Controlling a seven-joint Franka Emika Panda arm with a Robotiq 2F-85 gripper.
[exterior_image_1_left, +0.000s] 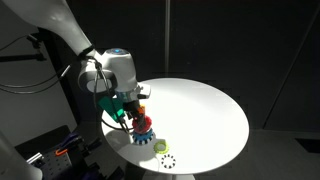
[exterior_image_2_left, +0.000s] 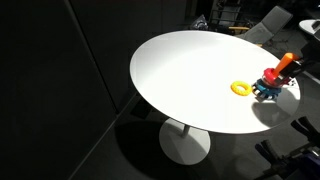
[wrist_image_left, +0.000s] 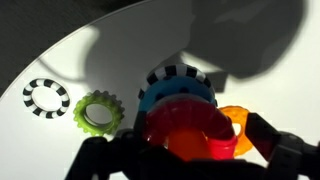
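A stacked ring toy stands near the table's edge. Its blue part (exterior_image_2_left: 267, 89) is low, a red part (exterior_image_2_left: 271, 75) sits above it, and an orange piece (exterior_image_2_left: 287, 61) is on top. In the wrist view the red part (wrist_image_left: 188, 118) shows from above, with an orange ring (wrist_image_left: 239, 116) at its right. My gripper is open over the toy, with one dark finger to either side of its top. Whether the fingers touch it cannot be told.
A yellow-green toothed ring (wrist_image_left: 98, 113) and a black-and-white ring (wrist_image_left: 46, 98) lie flat beside the toy. Most of the white oval table (exterior_image_1_left: 205, 110) is bare. Its rim (exterior_image_2_left: 135, 85) drops off to dark floor.
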